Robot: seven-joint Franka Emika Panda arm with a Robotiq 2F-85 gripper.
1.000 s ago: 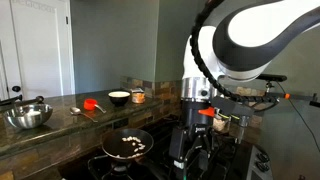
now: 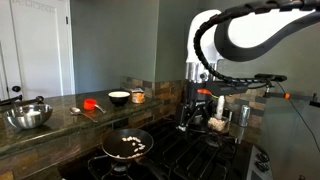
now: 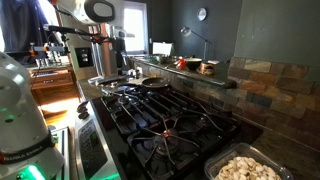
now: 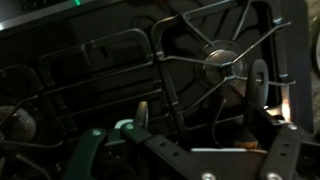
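My gripper (image 2: 187,123) hangs over the stove, pointing down, to the right of the black frying pan (image 2: 121,138). Several pale pieces (image 2: 138,147) lie in the pan. In the wrist view the gripper's fingers (image 4: 140,114) are spread apart above the dark burner grates (image 4: 108,75), and nothing shows gripped between them. Close by the right finger a dark handle-like shape (image 4: 259,77) with a hole in it stands out; too dim to tell what it is. From the other side, the pan (image 3: 154,82) sits at the far end of the stove.
A silver bowl (image 2: 30,117), a red bowl (image 2: 90,104), a spoon (image 2: 82,113) and a dark bowl with a pale top (image 2: 119,98) stand on the counter ledge. A clear plastic container (image 3: 212,165) of pale pieces is at the front right. Near burners (image 3: 168,133) are bare.
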